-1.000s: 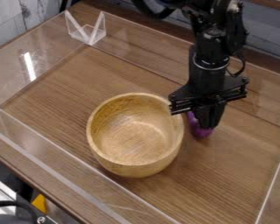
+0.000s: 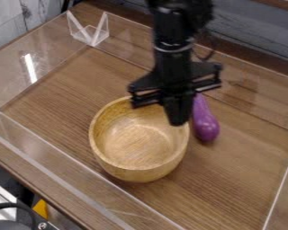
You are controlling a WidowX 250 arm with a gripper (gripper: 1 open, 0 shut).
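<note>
My black gripper [image 2: 173,103] hangs over the back rim of a tan wooden bowl [image 2: 137,144] in the middle of the view; it is shut, with nothing visible between its fingers. A purple eggplant [image 2: 204,121] lies on the wooden table just right of the bowl, partly behind the gripper.
The wooden table [image 2: 62,108] is clear to the left of the bowl and at the front right. A clear angular plastic object [image 2: 89,31] stands at the back left. Cables lie at the bottom left edge.
My gripper has moved left from above the eggplant toward the bowl. More of the eggplant now shows.
</note>
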